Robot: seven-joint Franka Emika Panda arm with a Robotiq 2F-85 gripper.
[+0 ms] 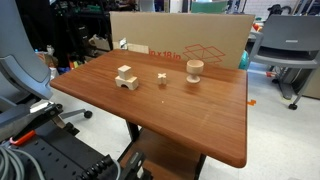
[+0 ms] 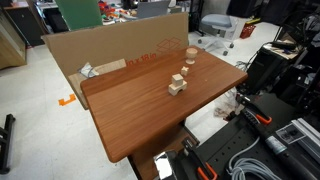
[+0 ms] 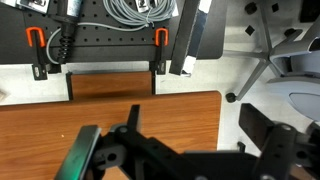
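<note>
On the brown table [image 1: 205, 120], light wooden pieces stand in three spots. Nearest the left is a small stack of blocks [image 1: 126, 78], also seen as the block stack [image 2: 177, 85] in the second exterior view. A small loose piece [image 1: 162, 78] lies to its right. Further right and back stands a rounded, cup-like piece [image 1: 194, 70]. My gripper shows in the wrist view, its dark fingers wide apart, open with nothing between them. It looks down over the table's edge, away from the wooden pieces. Neither exterior view shows the fingers.
A cardboard panel [image 1: 185, 38] stands along the table's back side. Beside the table is a dark bench [image 3: 110, 50] with a coiled cable [image 3: 140, 12] and red-orange-trimmed brackets. The table's right part is bare. A grey chair [image 1: 285, 45] stands beyond.
</note>
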